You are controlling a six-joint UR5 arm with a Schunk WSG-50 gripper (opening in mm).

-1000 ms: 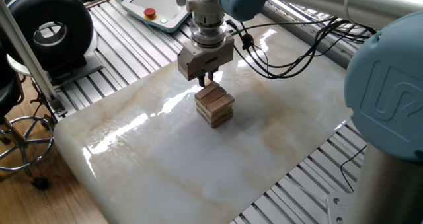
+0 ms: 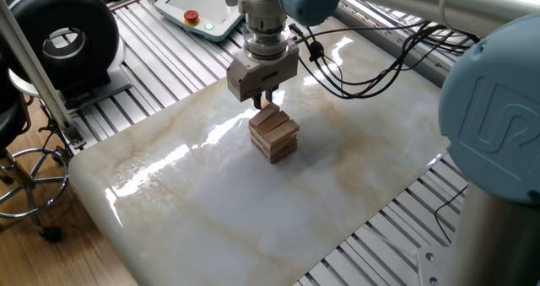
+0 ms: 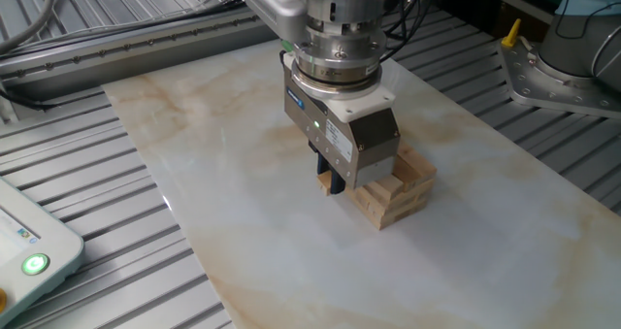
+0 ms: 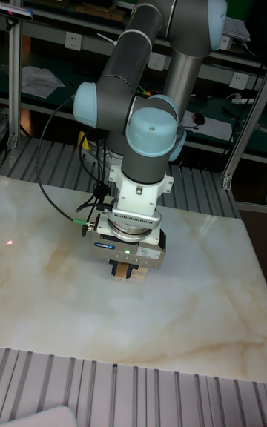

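Note:
A small stack of wooden blocks (image 2: pixel 274 141) stands on the marbled board, its top layer made of blocks lying side by side. My gripper (image 2: pixel 263 99) points down at the stack's far-left edge in exterior view 1. In exterior view 2, the dark fingers (image 3: pixel 337 180) are beside the stack (image 3: pixel 388 205), and a block end (image 3: pixel 325 182) shows next to them. From the front, in exterior view 3, a wooden block (image 4: pixel 122 270) appears between the two fingers of the gripper (image 4: pixel 122 270). Whether they press on it cannot be made out.
The marbled board (image 2: pixel 202 227) is bare around the stack. A teach pendant (image 2: pixel 198 8) with a red button lies at the back. Loose black cables (image 2: pixel 371 83) hang beside the arm. Slatted metal table (image 3: pixel 87 183) borders the board.

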